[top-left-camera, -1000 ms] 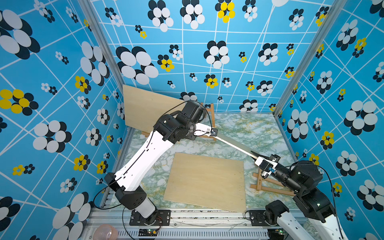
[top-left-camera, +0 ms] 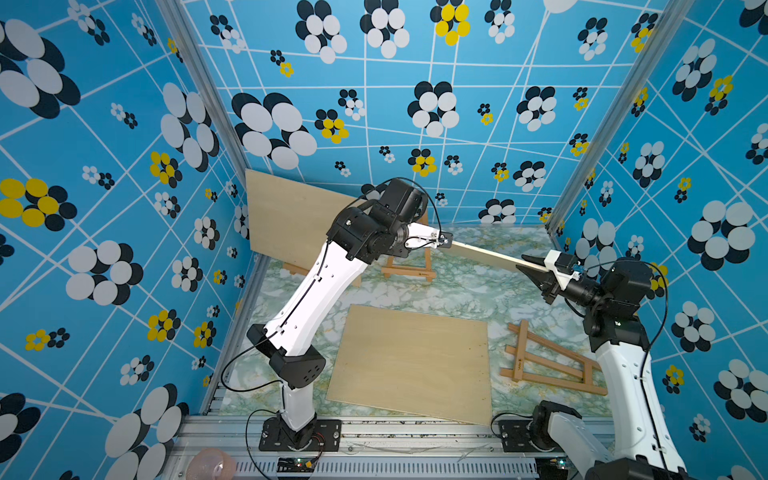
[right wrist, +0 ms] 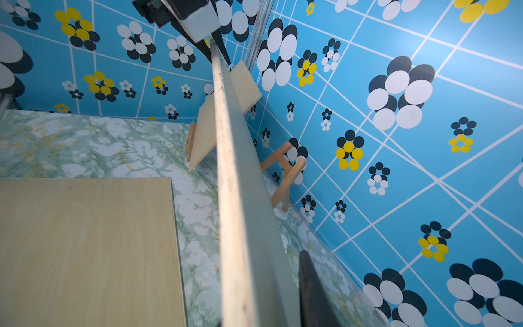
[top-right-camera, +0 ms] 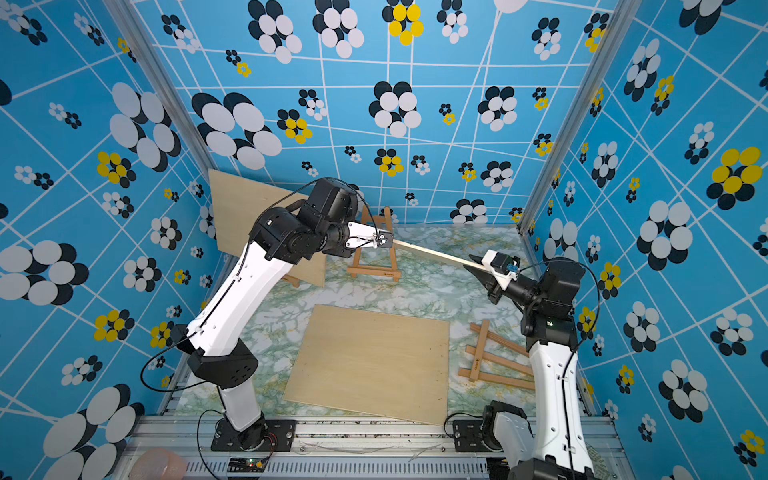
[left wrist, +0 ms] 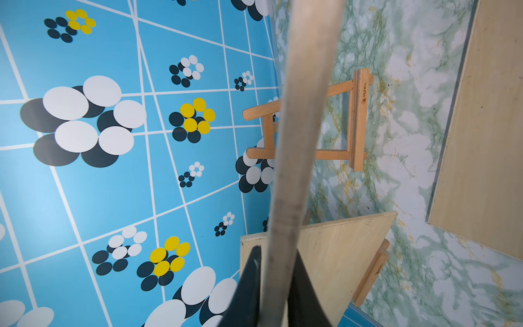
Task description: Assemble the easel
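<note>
A thin wooden board [top-left-camera: 485, 253], seen edge-on, spans the raised grippers, filling the middle of both wrist views [left wrist: 299, 141] [right wrist: 234, 196]. My left gripper [top-left-camera: 446, 239] is at its upper-left end, my right gripper [top-left-camera: 529, 264] at its lower-right end, shut on it. The left fingers straddle the board; whether they grip it is unclear. A small wooden easel frame [left wrist: 356, 114] stands at the back wall, a board [top-right-camera: 256, 216] on wooden support leans at back left, and another frame [top-right-camera: 480, 352] lies at front right.
A large flat board [top-right-camera: 368, 360] lies on the marble floor at front middle. Blue patterned walls enclose the space on left, back and right. The back right floor is clear.
Both arms have moved the board toward the back and upward, the right one more. The leaning board and the board on the floor are unchanged.
</note>
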